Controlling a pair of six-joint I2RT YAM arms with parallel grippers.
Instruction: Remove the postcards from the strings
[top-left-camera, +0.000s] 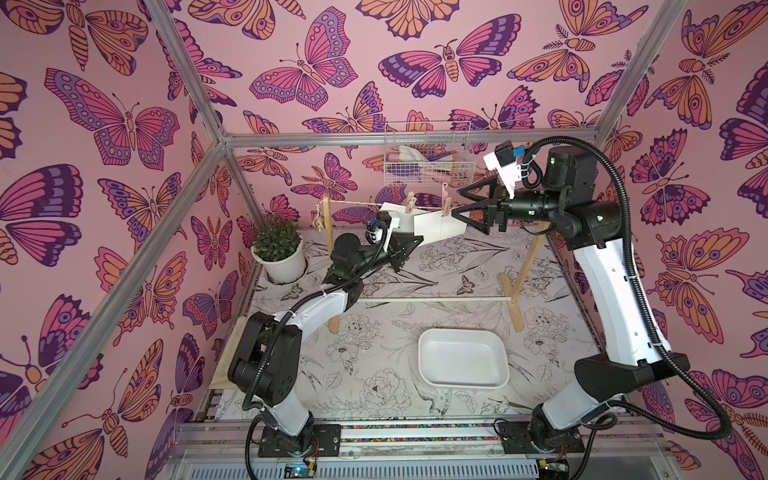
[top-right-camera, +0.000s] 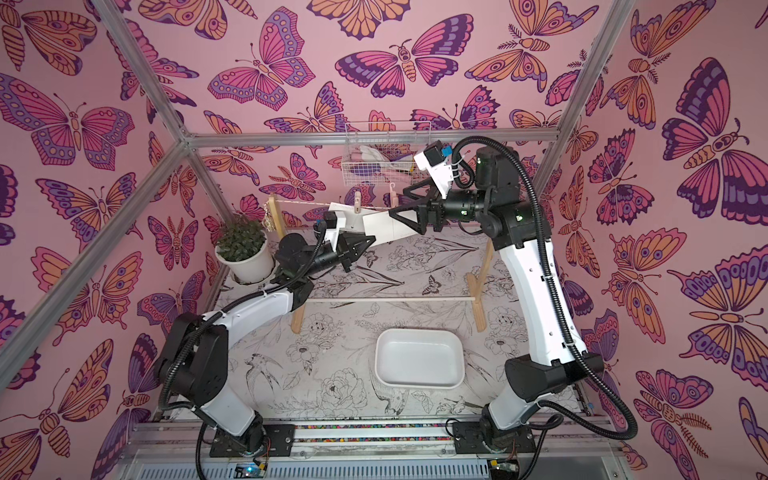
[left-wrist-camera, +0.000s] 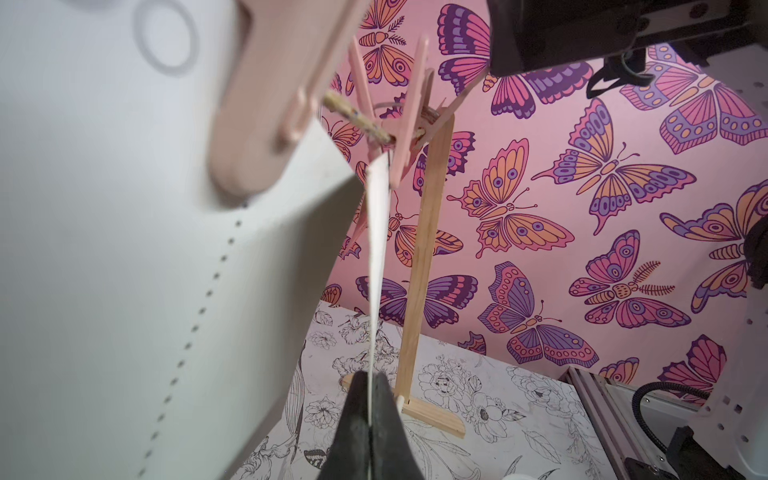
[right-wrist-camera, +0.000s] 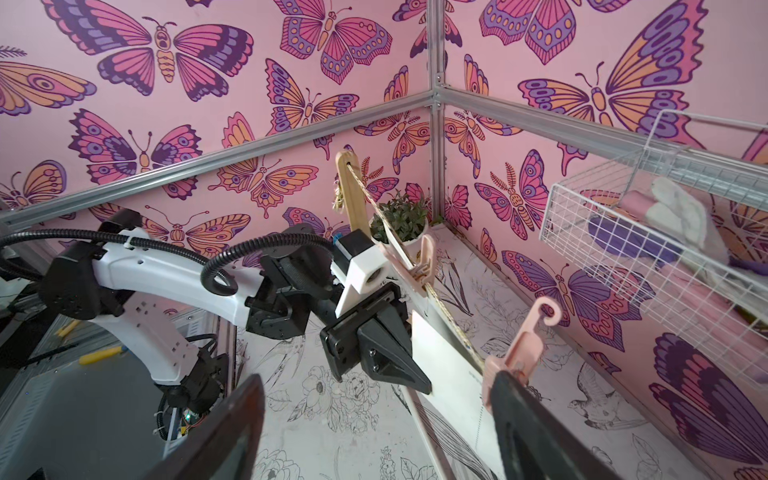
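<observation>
Two white postcards hang from the string, each under a pink clothespin. My left gripper (top-left-camera: 421, 239) is shut on the lower left edge of the right-hand postcard (top-left-camera: 441, 226); in the left wrist view that postcard (left-wrist-camera: 377, 216) is edge-on, running down between the fingertips. The other postcard (left-wrist-camera: 144, 240) fills the left of that view, its clothespin (left-wrist-camera: 264, 104) close to the camera. My right gripper (top-left-camera: 458, 201) stands part open near the right-hand clothespin (top-left-camera: 445, 201). In the right wrist view this clothespin (right-wrist-camera: 524, 348) is beside the right finger, off-centre between the fingers.
A wooden post (top-left-camera: 532, 257) holds the string at the right, another post (top-left-camera: 327, 224) at the left. Behind the string hangs a wire basket (top-left-camera: 428, 169) with cloth items. A white tray (top-left-camera: 463, 381) rests empty at the front; a potted plant (top-left-camera: 277, 240) stands back left.
</observation>
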